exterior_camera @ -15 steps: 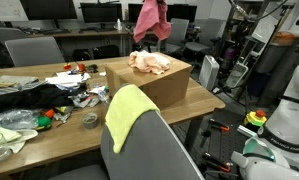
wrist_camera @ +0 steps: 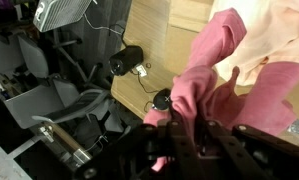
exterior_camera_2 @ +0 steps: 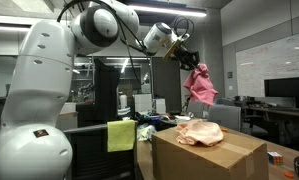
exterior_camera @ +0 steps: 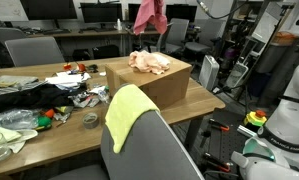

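A pink cloth (exterior_camera_2: 200, 86) hangs in the air from my gripper (exterior_camera_2: 181, 47), which is shut on it in exterior view 2. Its lower part (exterior_camera: 151, 14) shows at the top of exterior view 1, where the gripper is out of frame. In the wrist view the bunched pink cloth (wrist_camera: 214, 85) covers much of the fingers. Below it, a pale peach cloth (exterior_camera: 150, 62) lies crumpled on top of a cardboard box (exterior_camera: 167, 88). The hanging cloth is clear of the box in both exterior views.
A yellow-green cloth (exterior_camera: 129, 115) is draped over a grey chair (exterior_camera: 149, 150) in front of the wooden table (exterior_camera: 59, 145). Dark clothes (exterior_camera: 34, 98), a tape roll (exterior_camera: 90, 121) and other clutter cover the table's left side. Monitors (exterior_camera: 101, 12) stand behind.
The pink cloth has shifted slightly, swaying and rising a little at the top of exterior view 1. The box, peach cloth and table items look unmoved.
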